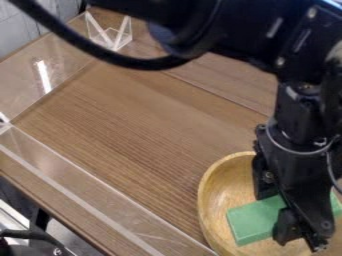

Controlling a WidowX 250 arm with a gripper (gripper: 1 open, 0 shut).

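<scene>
A green block (251,223) lies in a round yellow-tan bowl (214,190) at the lower right of the camera view. My black gripper (294,222) is down inside the bowl, shut on the green block, whose left end shows out to the left of the fingers. Part of the block and much of the bowl are hidden behind the gripper and arm.
The wooden table (120,130) is clear to the left and behind the bowl. A clear plastic edge runs along its left side, with a white wire-like shape (110,32) at the far left corner. A black cable arches across the top.
</scene>
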